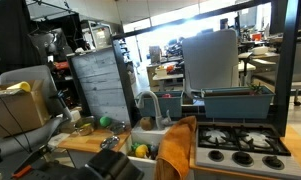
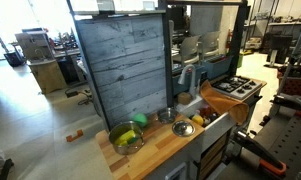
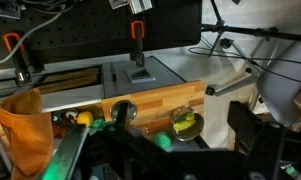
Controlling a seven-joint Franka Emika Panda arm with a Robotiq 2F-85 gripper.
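In the wrist view my gripper stands open above the wooden counter, its dark fingers (image 3: 118,138) wide apart with nothing held between them. Below, a metal pot (image 2: 127,145) on the counter has something yellow in it. Beside the pot lies a green object (image 2: 141,119). Farther along are a shallow metal dish (image 2: 183,128) and a small metal pot (image 2: 167,115). An orange cloth (image 1: 175,152) drapes over the counter's front, between sink and stove. Several small coloured items (image 1: 142,151) lie in the sink, partly hidden by the cloth and the dark arm parts.
A curved faucet (image 1: 149,100) rises behind the sink. The stove (image 1: 242,147) with black grates fills the counter's right end. A tall grey plank wall (image 2: 130,75) borders the counter's back. Some wooden counter (image 2: 155,148) is bare between pot and dish.
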